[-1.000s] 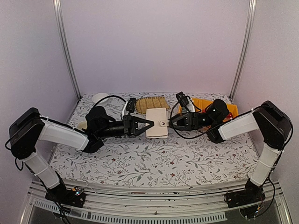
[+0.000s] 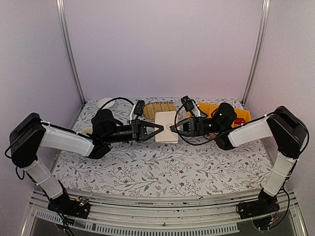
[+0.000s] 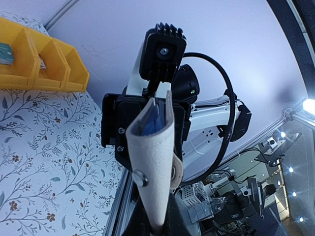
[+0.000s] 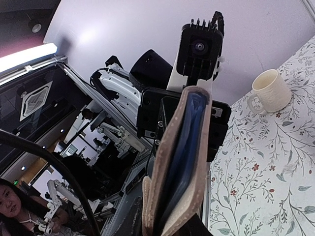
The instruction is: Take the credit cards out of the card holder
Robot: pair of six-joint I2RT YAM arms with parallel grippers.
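The cream card holder (image 2: 166, 121) is held up between both arms above the table. My left gripper (image 2: 158, 130) is shut on its left side, and my right gripper (image 2: 175, 129) is shut on its right side, by the round snap. In the left wrist view the card holder (image 3: 155, 169) shows its snap stud and, through the top opening, something blue inside (image 3: 156, 124). From the right wrist view, the card holder (image 4: 165, 162) has parted sides with blue, see-through sleeves (image 4: 186, 142) between them. No separate card can be made out. The fingertips are mostly hidden by the holder.
A yellow divided bin (image 3: 49, 61) stands at the back right with items in it. At the left are a white mug (image 4: 272, 92) and a white bowl (image 2: 106, 103). A wooden mat (image 2: 158, 109) lies at the back. The front of the table is clear.
My right gripper has moved left onto the holder's snap side. The holder has shifted slightly right and up. My left arm has barely moved.
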